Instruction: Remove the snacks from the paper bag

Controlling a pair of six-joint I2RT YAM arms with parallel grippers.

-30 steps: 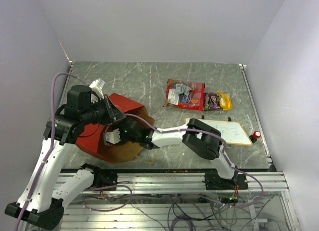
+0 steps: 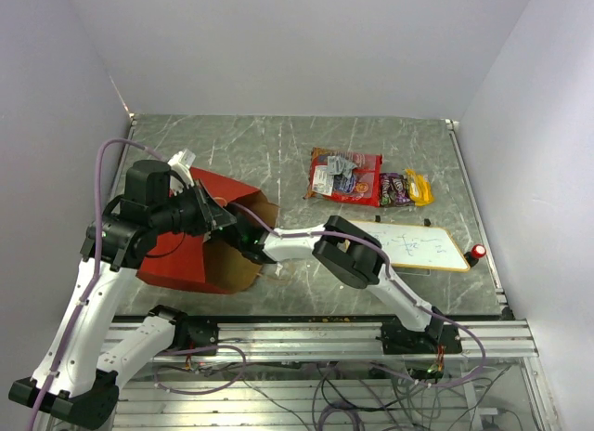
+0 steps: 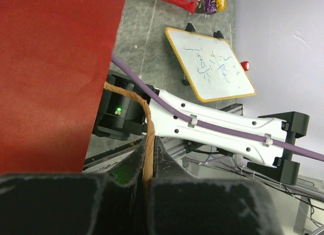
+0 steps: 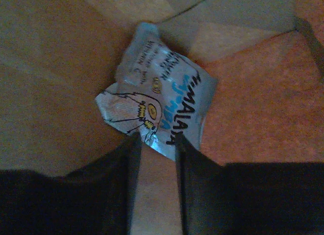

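The red paper bag (image 2: 186, 262) lies at left on the table. My left gripper (image 2: 206, 206) is shut on its twisted paper handle (image 3: 126, 93), above the bag. My right gripper is inside the bag, its fingers part open and blurred. Just beyond them, a silver snack packet (image 4: 152, 88) with "HIMALAYA" lettering lies against the bag's inner paper. In the top view the right gripper is mostly hidden by the bag and left gripper.
A red snack bag (image 2: 367, 176), purple packet (image 2: 394, 191) and yellow packet (image 2: 419, 191) lie at the back right. A whiteboard (image 2: 418, 245) and a red-capped object (image 2: 477, 252) sit at right. The back middle is clear.
My right arm has moved left, deeper into the bag. My left arm holds about the same place, and the bag has shifted slightly.
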